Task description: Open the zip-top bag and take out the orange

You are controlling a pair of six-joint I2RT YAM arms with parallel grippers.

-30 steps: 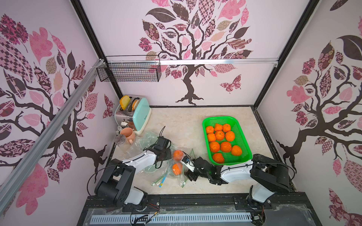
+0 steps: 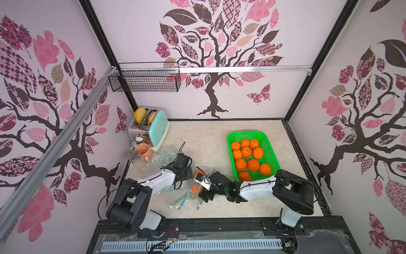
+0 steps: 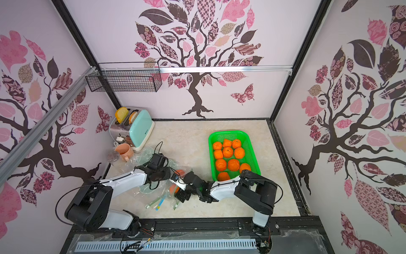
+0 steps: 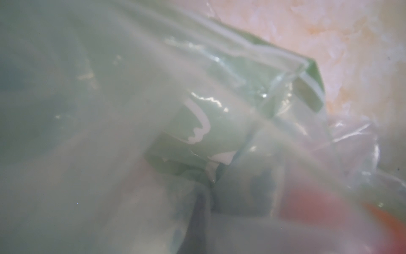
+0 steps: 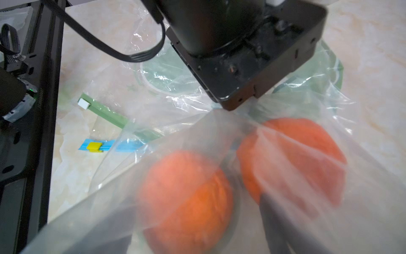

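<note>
Two oranges lie in a clear zip top bag. In the right wrist view the nearer orange (image 5: 186, 203) sits between the open fingers of my right gripper, with a layer of film over them. The second orange (image 5: 296, 160) is just beyond the right-hand finger. Crumpled film of the bag (image 5: 114, 84) spreads leftward over the table. My left gripper (image 2: 186, 177) is low over the bags beside the oranges. Bag film fills the left wrist view and hides its fingertips, so what lies between them cannot be made out.
A green basket (image 2: 277, 166) of several oranges stands behind the right arm. Other flat bags with green and blue zip strips (image 5: 101, 146) lie on the left. A pink mug (image 2: 144, 151) and a toaster (image 2: 157, 127) are at the back left. The table's back middle is clear.
My right gripper has moved left, onto the bag, and now covers part of the oranges in the top left view. The left arm looks unmoved.
</note>
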